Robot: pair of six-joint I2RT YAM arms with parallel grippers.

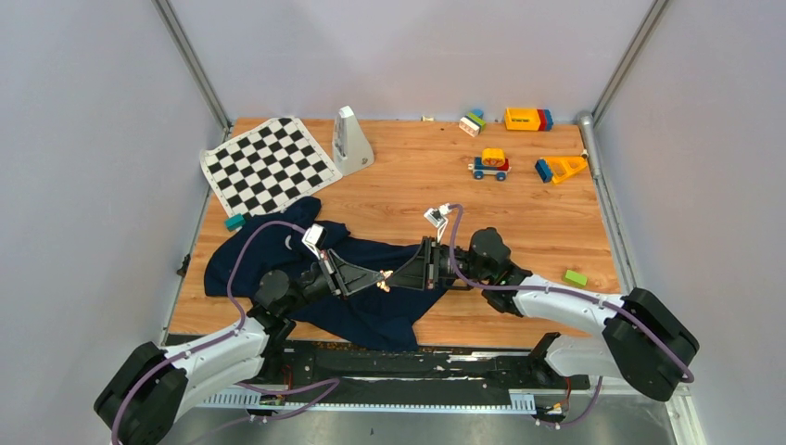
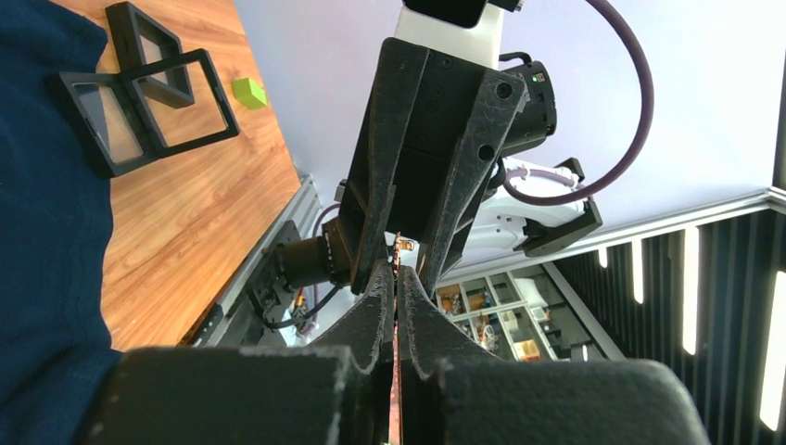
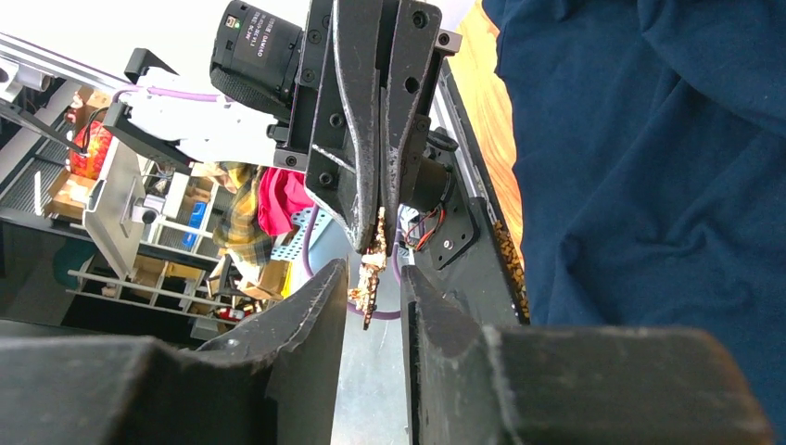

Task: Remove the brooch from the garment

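A small gold-coloured brooch (image 1: 385,280) hangs above the dark blue garment (image 1: 375,320), apart from the cloth. My left gripper (image 1: 376,278) is shut on it; the right wrist view shows the brooch (image 3: 369,278) jutting from those fingertips. From the other side my right gripper (image 1: 392,279) faces it tip to tip, part open. In the left wrist view its fingers (image 2: 375,222) stand to either side of the brooch (image 2: 404,245). A gap between the right fingers and the brooch shows in the right wrist view. The brooch's back is hidden.
Behind the garment lie a checkerboard (image 1: 269,167) and a white stand (image 1: 351,144). Toy vehicles (image 1: 489,165) stand at the back right. A green block (image 1: 575,278) sits near the right edge. The back middle of the table is clear.
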